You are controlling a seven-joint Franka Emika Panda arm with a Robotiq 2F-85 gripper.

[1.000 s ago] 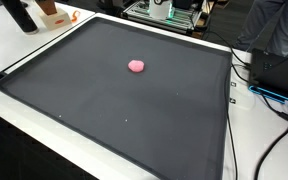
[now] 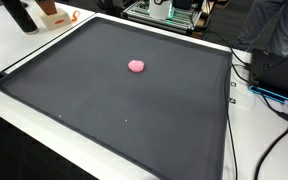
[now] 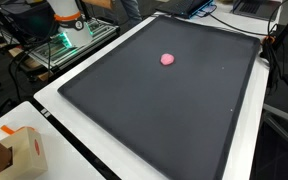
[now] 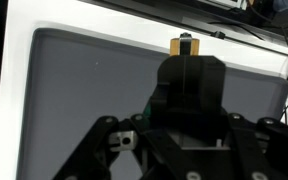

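Note:
A small pink round object (image 2: pixel 136 66) lies alone on the dark grey mat (image 2: pixel 114 105), toward its far side. In exterior view 2 the same pink object (image 3: pixel 167 59) rests near the mat's far left part. In the wrist view my gripper hangs over the mat's edge. It is shut on a small tan block (image 4: pixel 194 47), whose sides show on either side of the dark fingertip. The gripper is outside both exterior views, and the pink object cannot be seen in the wrist view.
The mat has a raised rim (image 3: pixel 149 165) and is otherwise bare. Cables (image 2: pixel 274 140) run along the right side. A cream box (image 3: pixel 19 155) stands at the near left in exterior view 2. The robot's base (image 3: pixel 74 30) is beyond the mat's left side.

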